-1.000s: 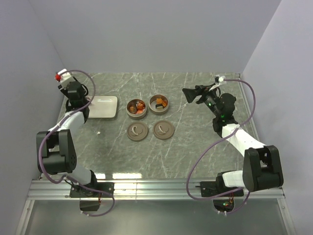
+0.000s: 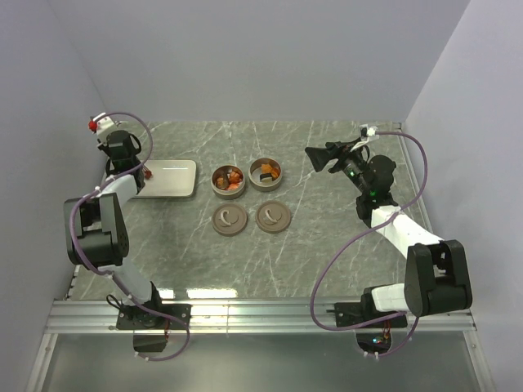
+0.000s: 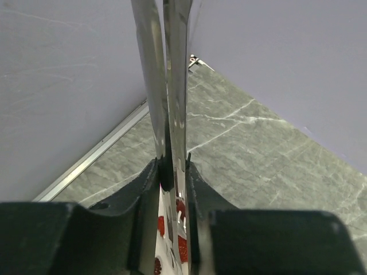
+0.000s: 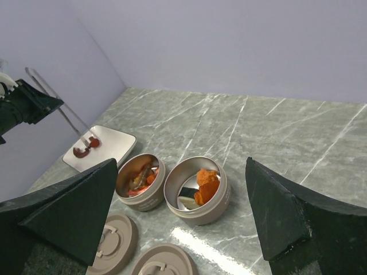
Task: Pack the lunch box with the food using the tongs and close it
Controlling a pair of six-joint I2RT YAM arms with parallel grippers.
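Note:
Metal tongs (image 3: 176, 103) stand between the fingers of my left gripper, which is shut on them. Their tips reach down to red food pieces (image 4: 81, 152) on the white tray (image 4: 117, 150) at the left; whether a piece is gripped between the tips, I cannot tell. Two round lunch boxes stand right of the tray: the left one (image 4: 150, 197) has mixed red and brown food, the right one (image 4: 213, 213) orange pieces and something dark-and-white. My right gripper hangs open and empty, well right of the boxes.
Two round brown lids (image 2: 230, 219) lie in front of the boxes. A wall (image 2: 53, 122) rises close beside the left arm. The table's right half and its front are clear.
The left arm has shifted slightly to the left, uncovering more of the tray's left end and a red piece there. My right arm has stayed still.

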